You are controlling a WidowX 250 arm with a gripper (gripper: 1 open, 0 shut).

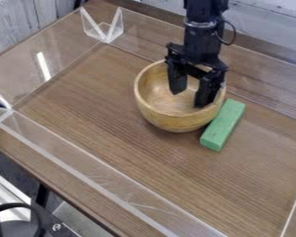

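A wooden bowl (169, 111) sits in the upper middle of the wooden table. My gripper (191, 81) reaches down from the top into the bowl, its dark fingers spread open over the inside; I cannot make out anything held between them. A green block (224, 126) lies just right of the bowl, angled toward the lower left.
A clear plastic object (103, 24) stands at the upper left. A dark item (27, 222) is at the lower left beyond the table's edge. The table (101, 157) is mostly bare at left and front.
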